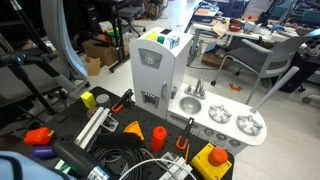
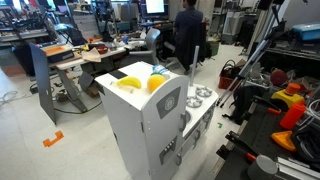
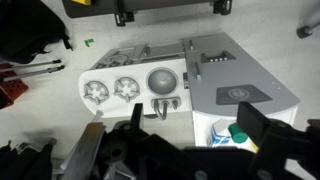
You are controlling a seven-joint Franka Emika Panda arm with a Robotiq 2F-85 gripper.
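A white toy kitchen stands on the floor beside the dark table, with a tall cabinet [image 1: 153, 72] at one end and a low counter [image 1: 222, 110] beside it. The counter carries a sink [image 3: 161, 80] with a tap and two round burners. On top of the cabinet lie a yellow piece [image 2: 130, 82], an orange piece [image 2: 155, 84] and something blue [image 2: 158, 70]. My gripper is open in the wrist view, its dark fingers apart above the kitchen with nothing held. In neither exterior view can I make out its fingertips.
A red cylinder [image 1: 159, 135] stands on the dark table near the kitchen, and an orange-topped object [image 1: 217, 156] rests on a yellow base. Black cable [image 1: 118, 160] lies coiled close by. A chair [image 1: 262, 58] stands behind the counter.
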